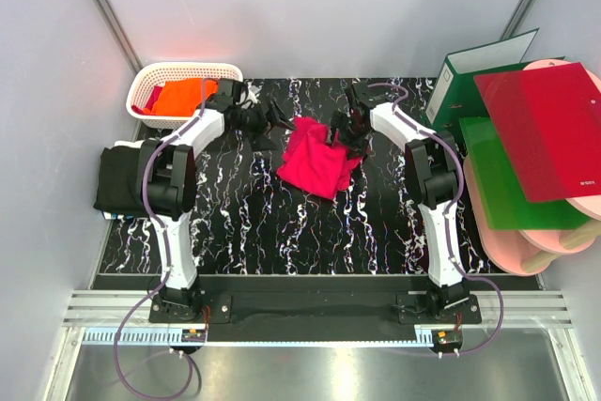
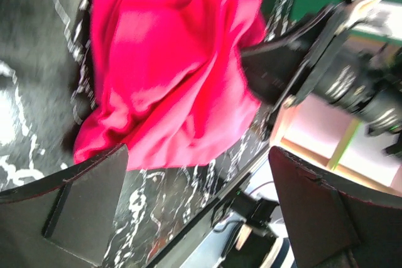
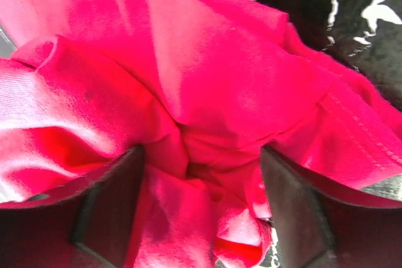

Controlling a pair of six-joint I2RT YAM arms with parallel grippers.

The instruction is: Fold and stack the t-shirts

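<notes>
A crumpled red t-shirt [image 1: 315, 164] lies bunched on the dark marbled table, right of centre. To its left my left gripper [image 1: 272, 129] stands open and clear of the cloth; in the left wrist view the shirt [image 2: 169, 73] lies beyond the spread fingers [image 2: 94, 208]. My right gripper [image 1: 347, 131] is over the shirt's right part. Its fingers [image 3: 295, 211] are apart, with loose red folds [image 3: 207, 136] under and between them, not pinched. At the table's left, a stack of folded shirts [image 1: 131, 180] has a black one on top.
A white basket [image 1: 192, 70] with orange and red cloth stands at the back left. Green and red binders [image 1: 545, 138] on a pink stand fill the right side. Bare table [image 1: 300, 241] lies in front of the red shirt.
</notes>
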